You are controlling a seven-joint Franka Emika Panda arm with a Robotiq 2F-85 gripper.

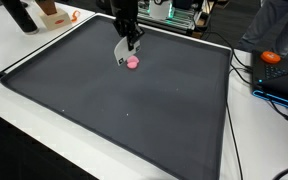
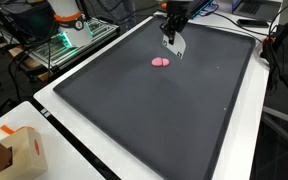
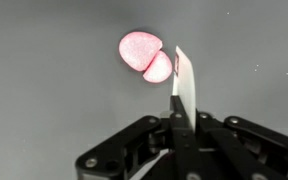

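Note:
Two pink pieces, soft-looking and speckled, lie side by side on the dark mat, a larger one and a smaller one with a thin line between them. From outside they look like a small pink lump. My gripper is shut on a thin white card, which the wrist view shows nearly edge-on, just right of the smaller piece. In the exterior views the flat card hangs below the fingers close to the pink pieces. Whether its lower edge touches the mat I cannot tell.
The dark mat is broad and mostly bare around the pieces. A cardboard box stands beyond its back left corner. Cables run by the right edge.

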